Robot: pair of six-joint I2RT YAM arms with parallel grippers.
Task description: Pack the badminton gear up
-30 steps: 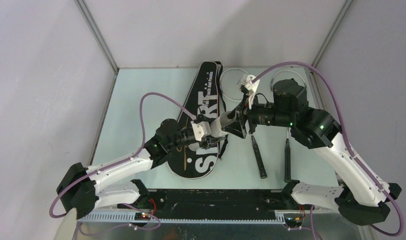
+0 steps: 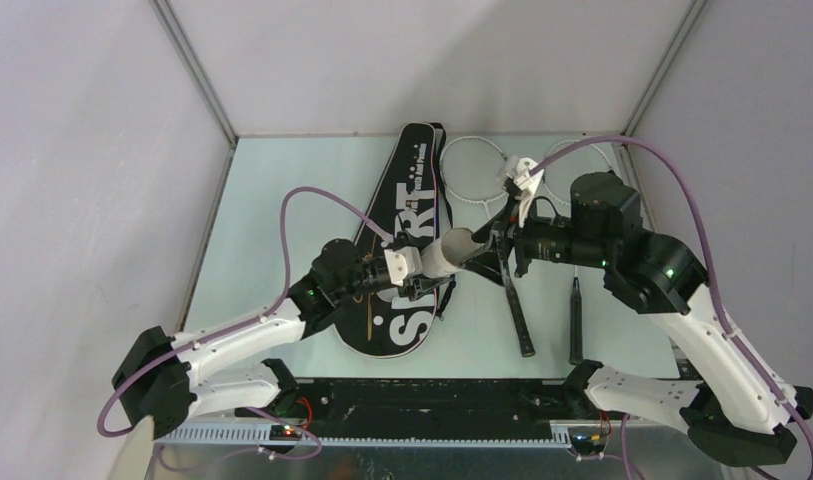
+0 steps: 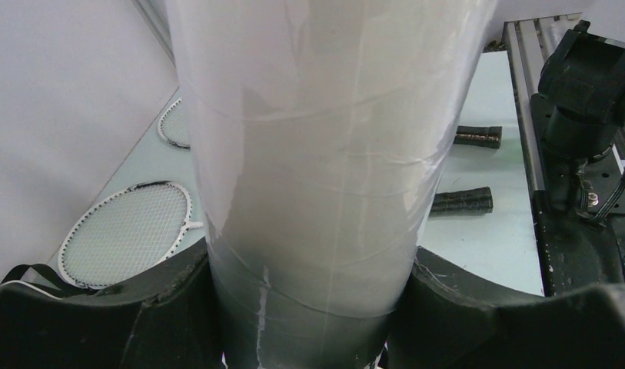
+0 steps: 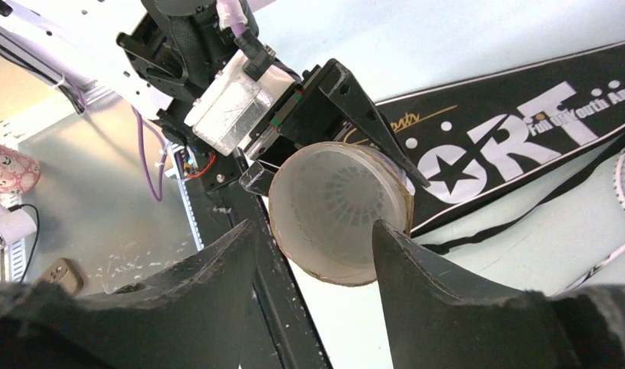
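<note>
My left gripper [image 2: 422, 266] is shut on a white translucent shuttlecock tube [image 3: 317, 138], held above the table. In the right wrist view the tube's open round mouth [image 4: 332, 211] faces me, with a ribbed pattern deep inside. My right gripper [image 2: 487, 255] is part open beside that mouth, its right finger [image 4: 401, 277] close to the rim; whether it touches is unclear. The black racket bag [image 2: 392, 330] lies under the left arm. Two rackets lie right of it, one with its head [image 3: 124, 231] by the bag strap, the other with its grip [image 2: 575, 330] farther right.
The pale table [image 2: 262, 200] is clear on the left. Walls bound it at back and sides. A black rail [image 2: 432, 400] runs along the front edge. The right arm covers much of the table's right half.
My right gripper and arm have shifted rightward, back from the tube's mouth, uncovering more of it in the top view. The left gripper holds still with the tube.
</note>
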